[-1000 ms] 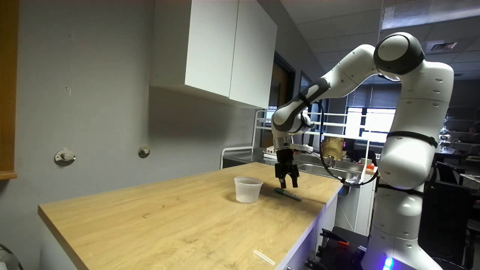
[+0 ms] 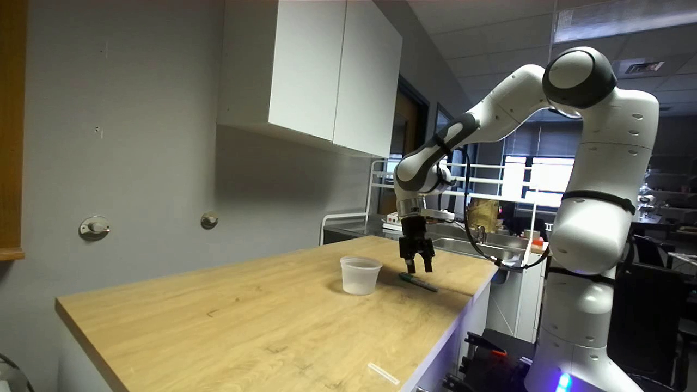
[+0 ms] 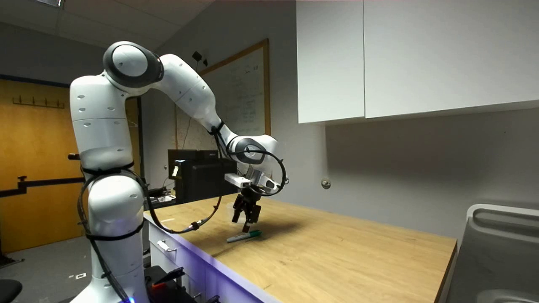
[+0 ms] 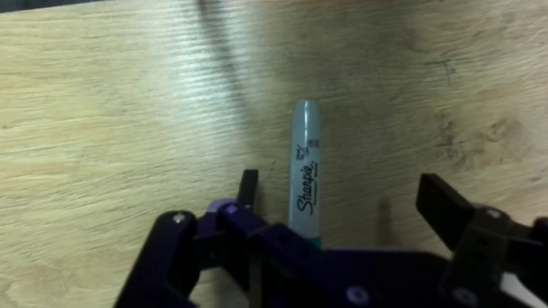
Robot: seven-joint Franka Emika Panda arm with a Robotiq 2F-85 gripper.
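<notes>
A grey Sharpie marker (image 4: 306,174) with a green cap (image 3: 255,233) lies flat on the wooden counter. Above it hangs my gripper, open, its fingers (image 4: 248,189) spread to either side of the marker and touching nothing. In the wrist view the marker is nearer the left finger, and its capped end is hidden behind the gripper's body. A translucent plastic tub (image 2: 359,275) stands upright on the counter close to the marker in exterior view 1; in exterior view 2 the gripper mostly covers it.
The wooden counter (image 2: 261,307) is largely bare, with a small white strip (image 2: 383,373) by its front edge. White wall cabinets (image 3: 449,55) overhang the back. A metal sink (image 2: 480,245) lies beyond the counter's far end.
</notes>
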